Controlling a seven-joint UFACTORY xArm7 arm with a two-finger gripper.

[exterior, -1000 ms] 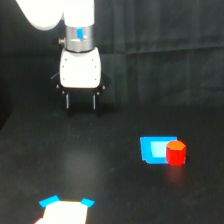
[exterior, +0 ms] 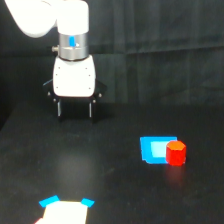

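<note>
My gripper (exterior: 76,110) hangs at the upper left of the camera view, below its white hand (exterior: 75,77). Its two dark fingers stand well apart, and nothing shows between them. On the right of the dark table lies a red block (exterior: 176,153) with a roughly six-sided outline. It overlaps the lower right corner of a blue square (exterior: 148,143) that has a pale centre. The gripper is far to the left of both and farther back. Whether the fingertips touch the table is unclear.
A pale object (exterior: 65,213) with blue pieces (exterior: 50,201) at its corners is cut off by the bottom left edge. Dark curtains (exterior: 160,75) close off the back. The middle of the table looks clear.
My gripper has shifted a little left and downward in the picture, with its fingers still apart. The red block and the blue square have not moved.
</note>
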